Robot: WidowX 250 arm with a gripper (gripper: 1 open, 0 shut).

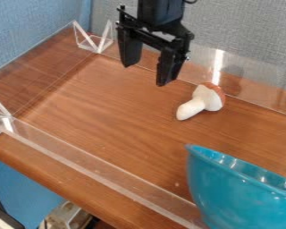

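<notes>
My black gripper (150,63) hangs over the back of the wooden surface at the upper middle, its two fingers spread apart with nothing between them. To its lower right a toy mushroom (200,102) with a white stem and an orange-brown cap lies on its side on the wood, apart from the gripper. A large teal bowl (235,188) fills the lower right corner, partly cut off by the frame.
The wooden surface (104,116) is clear at the middle and left. Transparent low walls with white corner brackets (93,38) edge it along the back, left and front. A blue area with some clutter shows below at the lower left.
</notes>
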